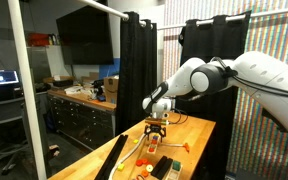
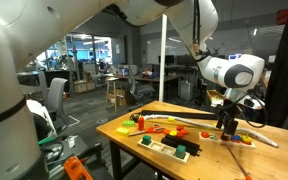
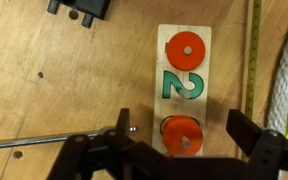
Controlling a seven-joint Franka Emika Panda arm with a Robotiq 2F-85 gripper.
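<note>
A narrow wooden board (image 3: pixel 163 102) with a green number 2 (image 3: pixel 183 86) lies on the table in the wrist view. A red disc (image 3: pixel 173 54) sits at its upper end, and an orange-red round piece (image 3: pixel 182 125) at its lower end. My gripper is open above the board, with its dark fingers (image 3: pixel 252 133) on either side of the orange-red piece. Nothing shows held between them. In exterior view 1 the gripper (image 1: pixel 155 131) points down, low over the table.
Along the board's right side run a yellow ruler-like strip (image 3: pixel 251 60) and a pale rope-like piece (image 3: pixel 284 85). A metal rod (image 3: pixel 69 138) lies to its left. Several small toys and tools crowd the table; its back right part (image 1: pixel 197 128) looks clear.
</note>
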